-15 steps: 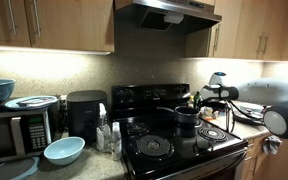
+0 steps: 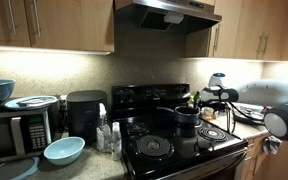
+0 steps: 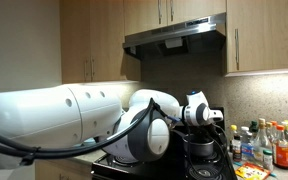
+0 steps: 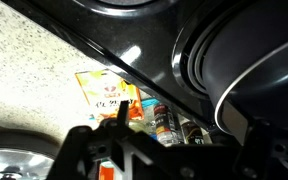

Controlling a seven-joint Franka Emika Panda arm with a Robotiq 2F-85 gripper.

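A dark pot (image 2: 187,115) stands on the black stove (image 2: 174,150), toward its back right. In the wrist view the pot (image 4: 254,60) fills the upper right, its rim curving past my right finger. My gripper is above the stove's right edge, beside the pot. Its two dark fingers stand wide apart, and nothing is held between them. Bottles (image 4: 166,124) show below, in the gap. An orange-and-white packet (image 4: 109,93) lies on the speckled counter, left of the bottles.
Several sauce bottles (image 3: 283,146) crowd the counter right of the stove. A round metal lid (image 4: 14,162) lies at the wrist view's lower left. A range hood (image 2: 167,15) hangs overhead. The front left burner (image 2: 154,147) is bare.
My arm has shifted only very slightly near the pot. The pot and the counter items stay where they were.
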